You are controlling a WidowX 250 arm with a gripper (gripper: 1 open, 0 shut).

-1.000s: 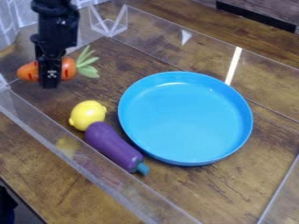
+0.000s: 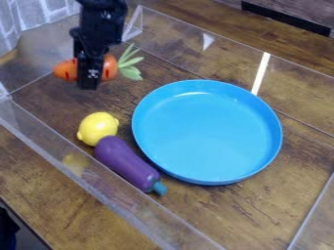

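Observation:
My black gripper (image 2: 92,68) is shut on an orange carrot (image 2: 68,69) with green leaves (image 2: 128,62), at the upper left of the camera view, to the left of the blue plate and above the lemon. The carrot is partly hidden behind the fingers.
A large blue plate (image 2: 206,132) fills the centre right. A yellow lemon (image 2: 98,128) and a purple eggplant (image 2: 124,162) lie to its left. Clear plastic walls run along the left side. The wooden surface is bare at top right and bottom right.
My gripper and the carrot have moved to the right and up in the view. The plate, lemon and eggplant are unchanged.

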